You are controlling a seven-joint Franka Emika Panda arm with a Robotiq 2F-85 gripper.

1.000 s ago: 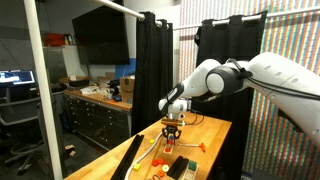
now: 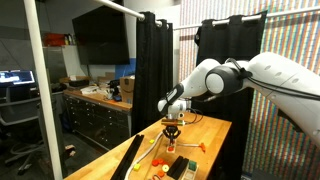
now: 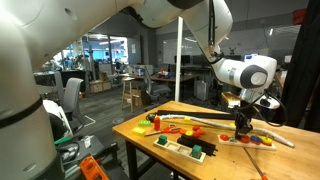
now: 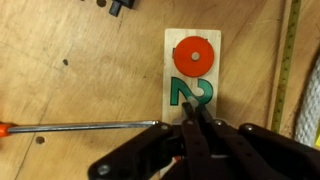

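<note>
A narrow wooden board (image 4: 172, 62) lies below my gripper in the wrist view. It carries a red disc (image 4: 193, 56) at its upper end and a green numeral 2 (image 4: 184, 88) beneath that. My gripper reaches over the numeral with its fingers close together; it looks shut, and what is between the tips cannot be made out. In the second exterior view the gripper (image 3: 240, 128) is low over the board, where red, blue and yellow pieces (image 3: 255, 139) show. The gripper hides the board's lower part in the wrist view.
A screwdriver with an orange handle (image 4: 5, 129) points toward the board from the left. A ruler (image 4: 285, 65) lies to its right. Another wooden board with dark pieces (image 3: 185, 149) sits nearer the front, with several small coloured items around.
The arm has shifted only slightly, with the gripper staying low over the same spot. The objects on the table look unmoved.
</note>
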